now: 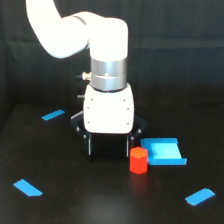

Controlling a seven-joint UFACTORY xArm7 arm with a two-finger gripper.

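Observation:
A white robot arm comes down from the upper left to my gripper [108,150], a white body with black fingers, low over the dark table. The fingers are dark against a dark ground, and they look apart with nothing seen between them. Just right of the gripper stands a red block [139,160]. Behind the block, at its right, lies a light blue square [167,156] edged with blue tape.
Strips of blue tape lie on the table [70,195]: one at the front left [27,188], one at the front right [199,196], one at the back left [53,114]. The front middle is clear.

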